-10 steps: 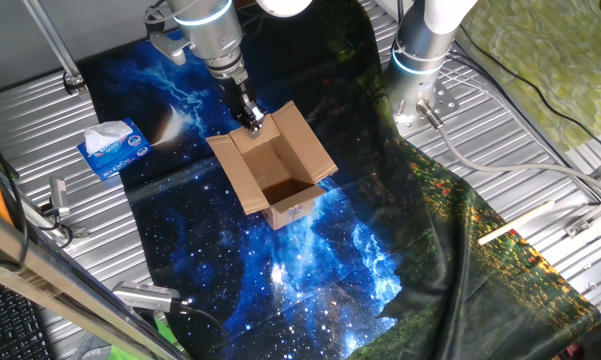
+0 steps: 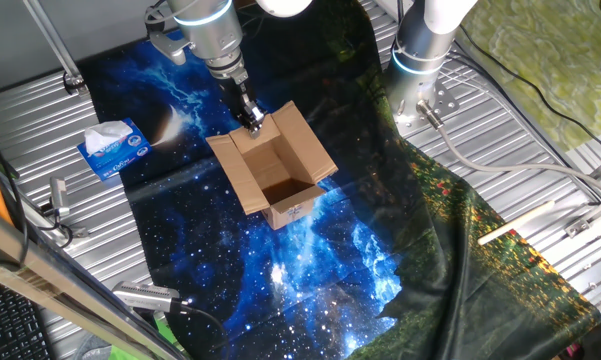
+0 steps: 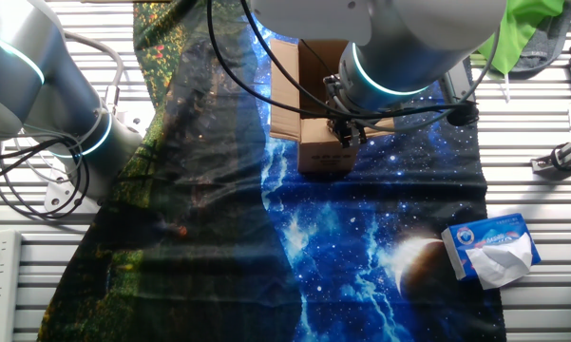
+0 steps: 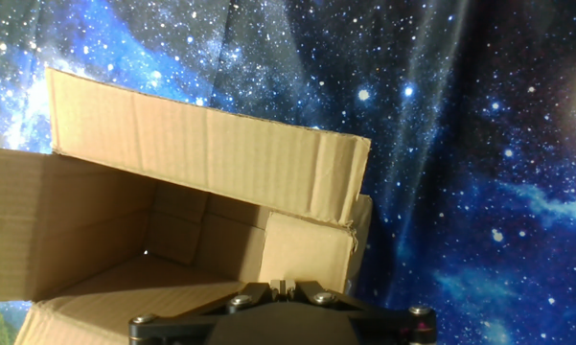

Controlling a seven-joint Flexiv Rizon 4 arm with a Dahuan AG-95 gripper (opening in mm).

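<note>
An open cardboard box (image 2: 280, 165) stands upright on the cloth, its left, right and front flaps spread outward. My gripper (image 2: 255, 128) points down at the box's back edge. From the wrist, the fingertips of the gripper appear drawn close together beside a light cardboard flap (image 4: 307, 251); whether its edge is between them is hard to see. The part of the box's inside that shows looks empty. In the second exterior view the gripper (image 3: 344, 131) is dark against the box's near side (image 3: 325, 158), partly covered by cables.
A blue tissue box (image 2: 115, 150) sits at the cloth's left edge. The base of my own arm (image 2: 417, 75) is mounted right of the cloth. The starry cloth (image 2: 230, 290) in front of the box is clear but wrinkled. Black cables (image 3: 266, 71) hang around the arm.
</note>
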